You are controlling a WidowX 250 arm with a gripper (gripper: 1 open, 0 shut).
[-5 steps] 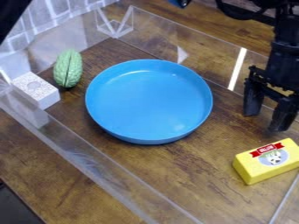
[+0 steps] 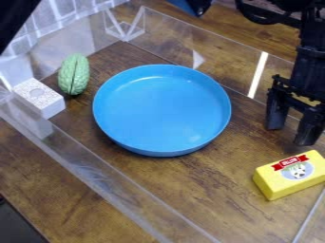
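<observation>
My black gripper [image 2: 292, 119] is at the right edge, low over the wooden table, just behind a yellow box [image 2: 279, 182] with a red label. Its dark fingers blend together, so whether they are open or shut is hard to make out. A blue round plate [image 2: 162, 109] lies in the middle, left of the gripper.
A green melon-like object [image 2: 75, 75] and a white block [image 2: 40, 98] stand at the left. Clear plastic strips or walls border the area. Bare wood [image 2: 114, 190] shows at the front left, and a dark blue item is at the top edge.
</observation>
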